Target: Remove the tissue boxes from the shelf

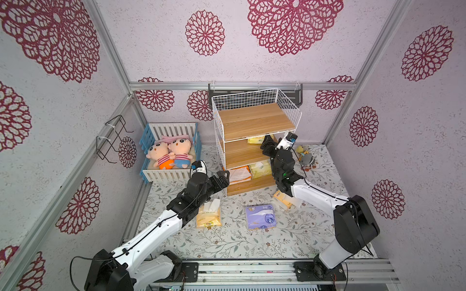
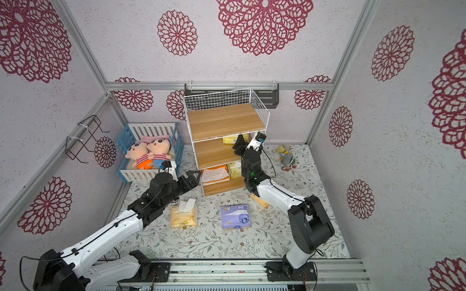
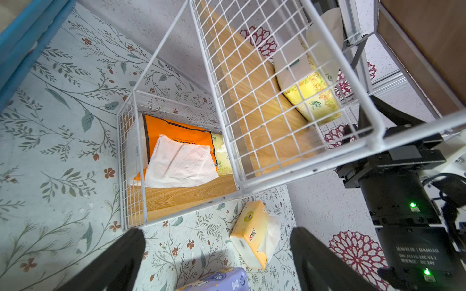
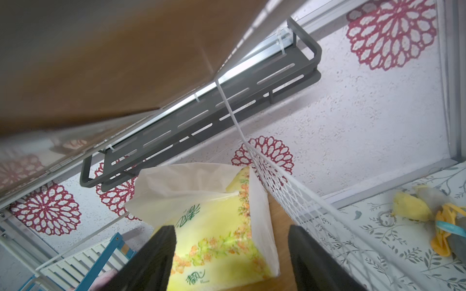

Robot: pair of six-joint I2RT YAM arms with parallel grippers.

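On the middle tier of the white wire shelf [image 1: 245, 158] sits a yellow floral tissue pack [image 4: 218, 242], tissue sticking out of its top. My right gripper stands open in front of that pack, its fingers apart and the pack's face between and beyond them. The bottom tier holds an orange tissue pack [image 3: 177, 133] and a yellow-green one [image 1: 260, 168]. My left gripper is open and empty, near the shelf's lower left front. On the table lie a yellow pack [image 1: 208, 218], a purple pack [image 1: 260, 216] and a small orange-yellow pack [image 3: 251, 232].
A blue and white crate [image 1: 170, 177] with two dolls stands left of the shelf. A plush toy [image 1: 305, 157] sits at its right. The top board [image 1: 254, 121] is bare and overhangs the right gripper. Open table lies at the front.
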